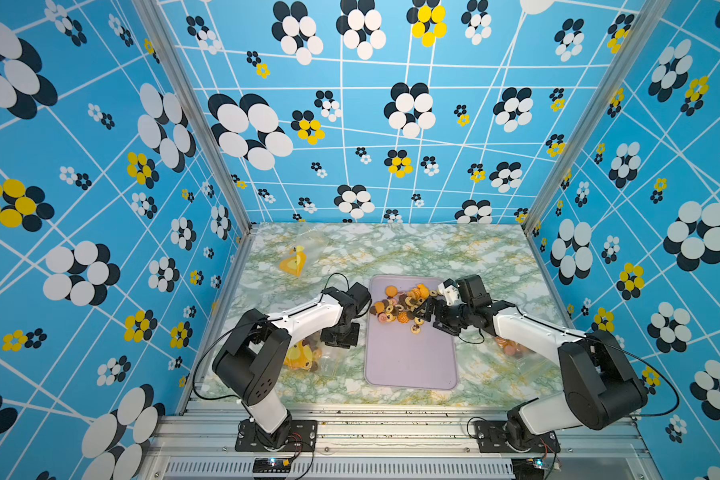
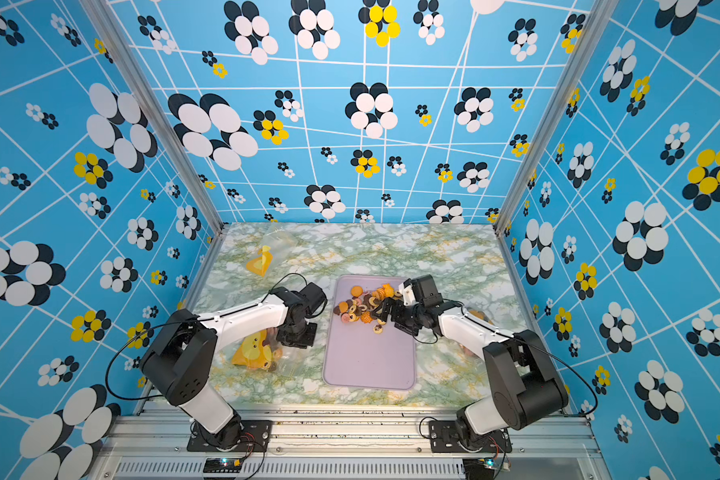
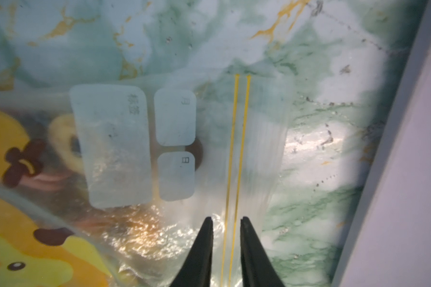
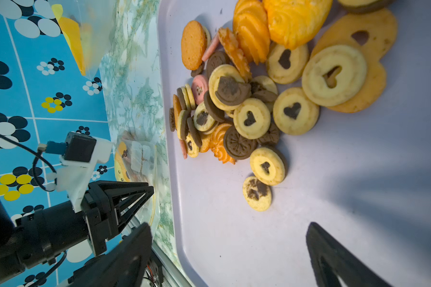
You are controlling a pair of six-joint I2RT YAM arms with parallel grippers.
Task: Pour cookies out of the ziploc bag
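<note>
A clear ziploc bag [image 3: 186,177] with a yellow animal print and cookies inside lies flat on the table, left of the tray. Two yellow zip lines mark its mouth end, which faces the tray. Directly over those lines my left gripper is part open, a narrow gap between its fingertips; whether they touch the plastic I cannot tell. A heap of mixed cookies [image 4: 249,119] rests on the lilac tray [image 4: 215,205], mostly toward its far end. Above the tray my right gripper is wide open and empty.
An emptied-looking clear bag [image 1: 293,260] with yellow print lies at the back left. Another bag with reddish cookies [image 1: 510,347] is partly hidden beneath the right arm. The tray's near half is bare.
</note>
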